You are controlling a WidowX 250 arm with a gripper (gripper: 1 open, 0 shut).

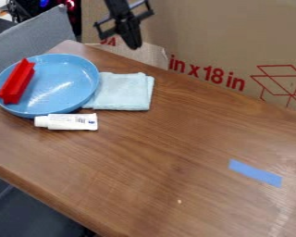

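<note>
My black gripper [130, 39] hangs high at the top of the camera view, above and behind the folded cloth, shut, with nothing visible between its fingers. A blue plate [60, 91] sits at the left of the table with a red object [18, 81] on its left side. A pale blue folded cloth [123, 92] lies just right of the plate. A white tube [66, 122] lies in front of the plate.
A large cardboard box [224, 51] stands along the back. A grey padded surface [21, 42] is at the upper left. A strip of blue tape [254, 172] marks the right side. The wooden table [157, 167] is clear at centre and right.
</note>
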